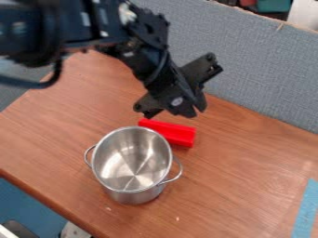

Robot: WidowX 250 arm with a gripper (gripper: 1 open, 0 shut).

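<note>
My black gripper point(177, 91) hangs above the table, angled toward the back, higher than the red block point(173, 134) and behind it; its fingertips are too dark and bunched to tell how they stand. The red block lies flat just behind a steel pot point(130, 165) with two side handles, which stands near the front left edge of the wooden table.
A grey padded wall point(258, 65) runs along the back of the table point(248, 186). A strip of blue tape point(306, 206) is at the right. The table is clear to the left and right of the pot.
</note>
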